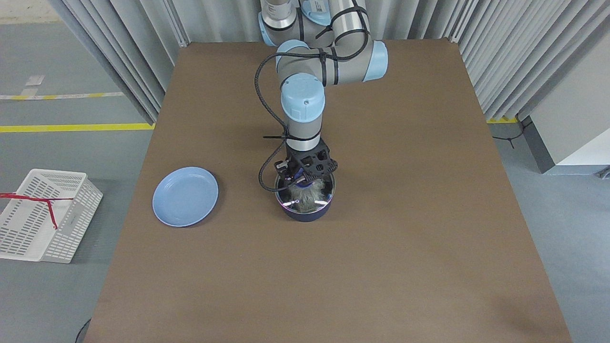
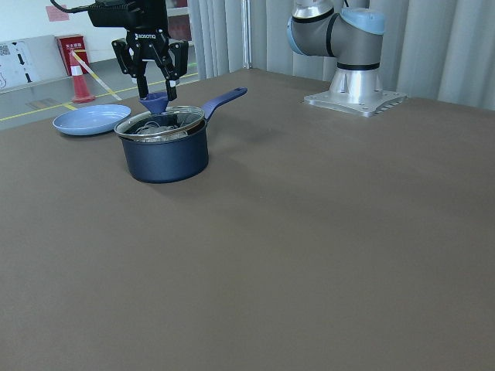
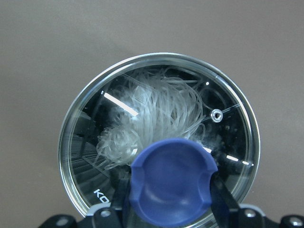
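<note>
A dark blue saucepan (image 2: 166, 161) with a handle stands on the table under my gripper (image 2: 155, 89). Its glass lid (image 3: 90, 142) has a blue knob (image 3: 173, 183), which sits between my gripper's fingers, as the wrist view shows; the gripper appears shut on it. Pale noodle-like strands (image 3: 152, 109) show through the glass. In the left view the lid sits on the pot, perhaps slightly raised. A light blue plate (image 1: 185, 196) lies to the pot's left in the front view.
The brown table (image 1: 400, 246) is otherwise clear. A white basket (image 1: 68, 234) is on the floor at the left. The robot base (image 2: 356, 97) stands at the table's back, beside curtains.
</note>
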